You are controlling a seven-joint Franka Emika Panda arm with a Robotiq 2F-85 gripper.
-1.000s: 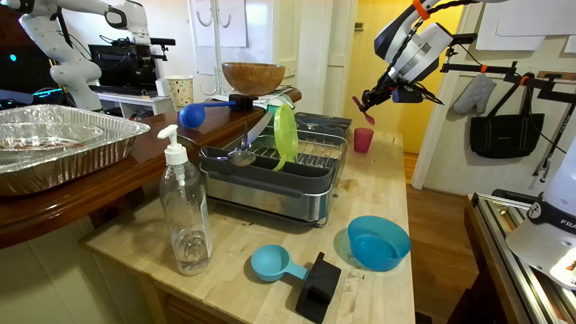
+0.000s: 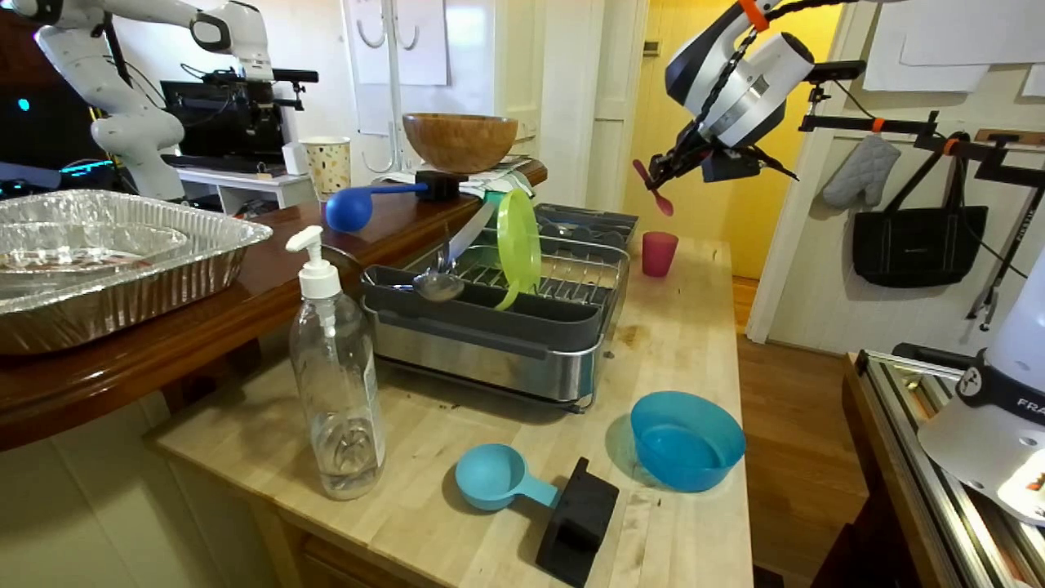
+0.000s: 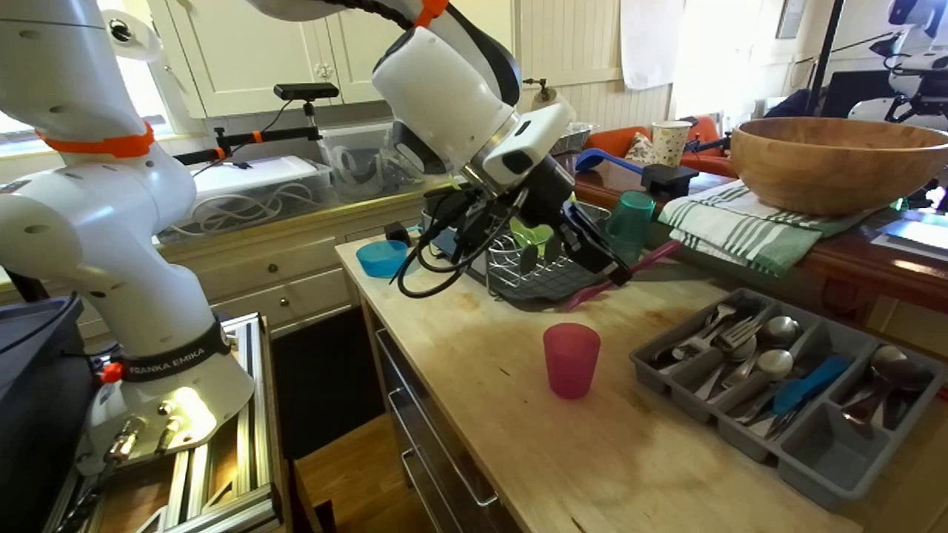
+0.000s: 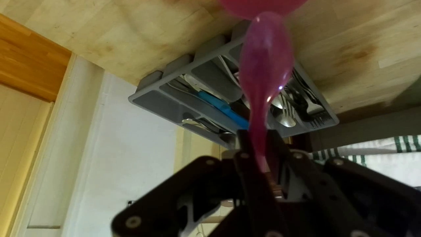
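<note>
My gripper is shut on a translucent pink spoon (image 4: 265,59), with the bowl end pointing out past the fingertips in the wrist view. In exterior view 2 the gripper (image 3: 619,272) hangs above the counter, and the spoon (image 3: 655,256) slants across its tips. A pink cup (image 3: 571,360) stands upright on the counter, below the spoon and apart from it. Exterior view 1 shows the spoon (image 2: 665,204) above the same cup (image 2: 659,254). Only the red edge of the cup (image 4: 262,6) appears at the top of the wrist view.
A grey cutlery tray (image 3: 831,457) holding several utensils lies beside the cup. The dish rack (image 2: 578,377) with a green plate (image 2: 519,245), a blue bowl (image 2: 686,441) and a pump bottle (image 2: 338,392) occupy the other end. Bare counter (image 3: 498,355) surrounds the cup.
In exterior view 1 the gripper and spoon have shifted a little left and up, and the spoon's lower end now sits higher above the cup. The cup has not moved.
</note>
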